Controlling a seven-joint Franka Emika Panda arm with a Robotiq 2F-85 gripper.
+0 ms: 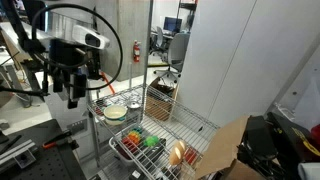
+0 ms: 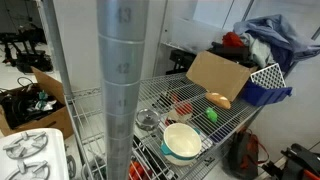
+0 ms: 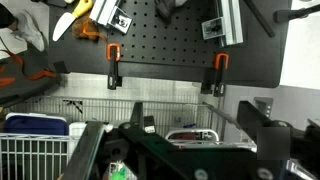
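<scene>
High on the left in exterior view 1, my gripper [image 1: 58, 97] hangs open with nothing between its fingers, above the black work table and clear of the wire rack. On the rack sits a pale round bowl [image 1: 115, 113], seen in exterior view 2 as a white bowl [image 2: 181, 142] with a teal outside. Beyond it lie a green item [image 2: 211, 115], an orange-brown bread-like piece [image 2: 217, 100] and a small red item [image 2: 184, 108]. A shiny metal bowl [image 2: 148, 119] stands left of these. The wrist view looks down on the black perforated tabletop [image 3: 165, 75].
Two orange-and-black clamps [image 3: 113, 52] grip the table edge. Cardboard [image 2: 218, 75] and a blue crate [image 2: 264, 92] stand at the rack's far end. A thick grey post [image 2: 119, 90] blocks part of exterior view 2. Bare wire mesh [image 1: 195, 130] shows around the items.
</scene>
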